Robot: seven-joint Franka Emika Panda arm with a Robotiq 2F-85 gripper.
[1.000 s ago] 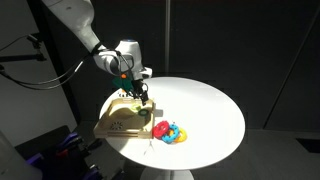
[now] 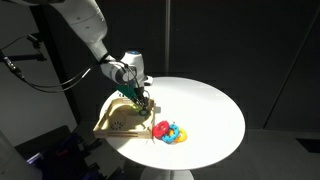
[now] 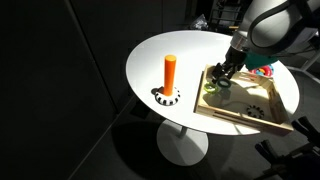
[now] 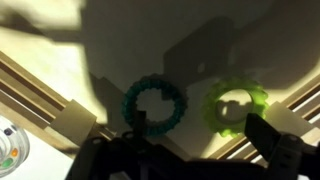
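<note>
A shallow wooden tray (image 2: 100,131) rests on the round white table, with a dark teal ring (image 4: 132,105) and a yellow-green ring (image 4: 213,106) lying flat inside. Both show between my widely parted fingers in the wrist view. From the second exterior view, the green ring (image 3: 210,88) lies near the tray's left corner and the dark ring (image 3: 224,84) just right of it. My gripper is open above these rings, holding nothing. In the first exterior view, the gripper (image 2: 141,98) hangs low over the tray's far right part.
Outside the tray, a cluster of red, blue and yellow rings (image 2: 173,132) lies near the table's front edge. An orange cylinder (image 3: 169,74) stands upright on a black-and-white base. The tray walls surround the rings; the table's right half is clear.
The arm has come down, bringing my gripper lower and slightly right in the first exterior view, closer over the rings. The tray and the coloured cluster have stayed put.
</note>
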